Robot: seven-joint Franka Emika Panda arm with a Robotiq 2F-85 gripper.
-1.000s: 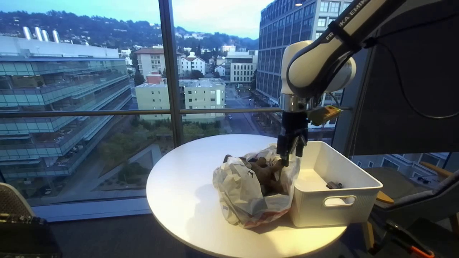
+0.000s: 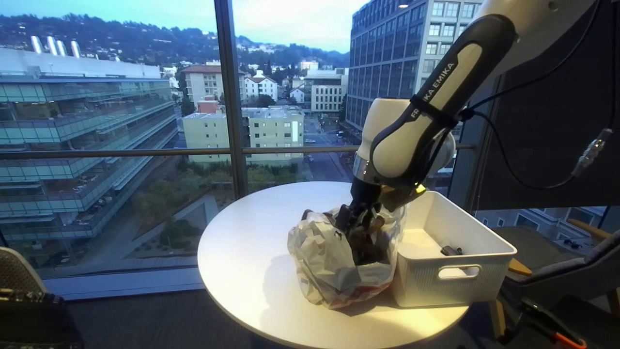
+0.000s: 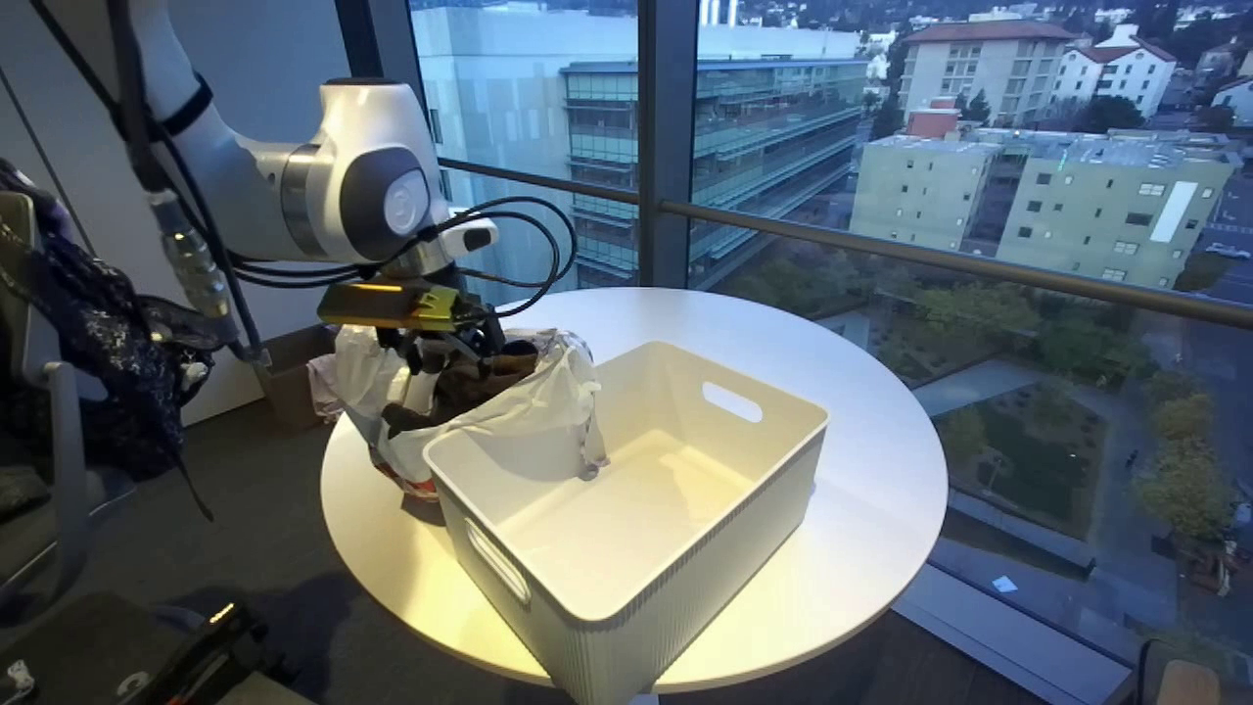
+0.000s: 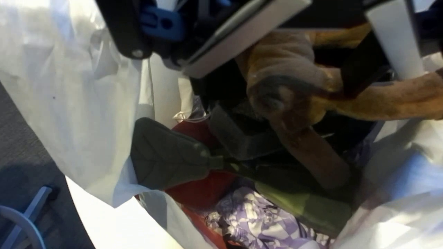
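Observation:
On the round table stands a crumpled white plastic bag [image 2: 322, 261], its mouth open upward. My gripper [image 2: 361, 224] reaches down into that mouth with its fingers open. In the wrist view, a brown plush toy [image 4: 286, 70] lies between and below the spread fingers, its limbs reaching right and downward. Deeper in the bag are a dark green leaf-shaped piece [image 4: 166, 155], something red [image 4: 203, 188] and a purple-and-white checked cloth [image 4: 257, 215]. Whether the fingers touch the plush cannot be made out.
A white bin [image 3: 705, 576] stands right beside the bag, with a small dark item [image 2: 451, 250] inside it. The white table [image 2: 244, 250] is clear on the side of the bag away from the bin. Chairs stand around.
My gripper has come down and to the left in exterior view 1, from above the bag's bin-side edge into its mouth, and now covers part of the plush. Bag and bin look unmoved.

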